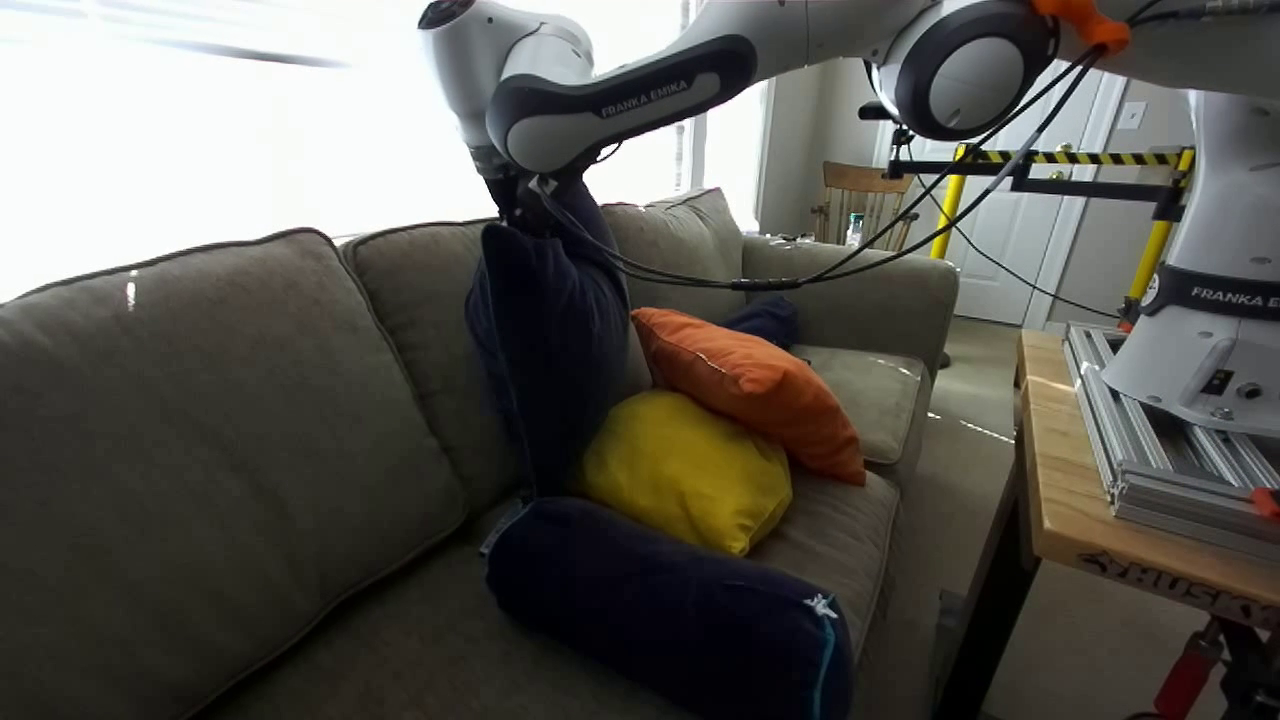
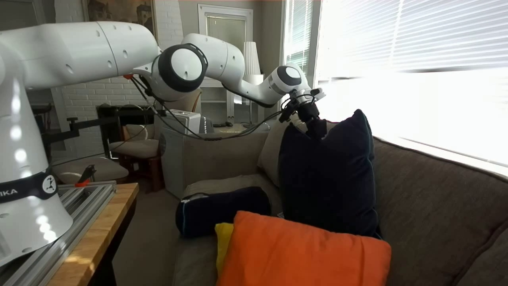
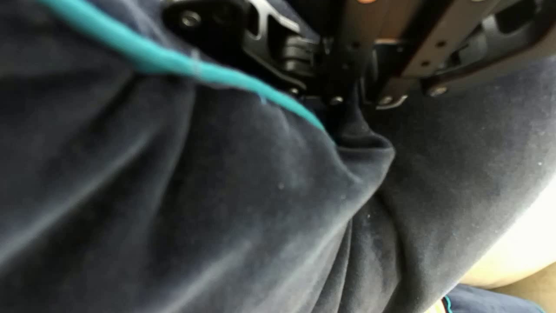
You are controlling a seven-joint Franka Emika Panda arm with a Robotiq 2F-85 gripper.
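A large navy pillow [image 1: 546,348] with teal piping stands upright against the sofa back. My gripper [image 2: 318,129] is shut on its top edge. In the wrist view, dark folded fabric of the navy pillow [image 3: 234,198] runs up into my gripper, and the fabric hides the fingertips. In front of the pillow lie a yellow cushion [image 1: 684,468] and an orange cushion [image 1: 756,384]. A navy bolster [image 1: 660,600] rests on the seat, close to the pillow's bottom edge.
The grey-brown sofa [image 1: 216,480] has bare seat at the near left in exterior view 1. Another dark blue cushion [image 1: 765,320] sits behind the orange one. Cables [image 1: 768,283] hang from the arm. A wooden workbench [image 1: 1056,480] carries the robot's base.
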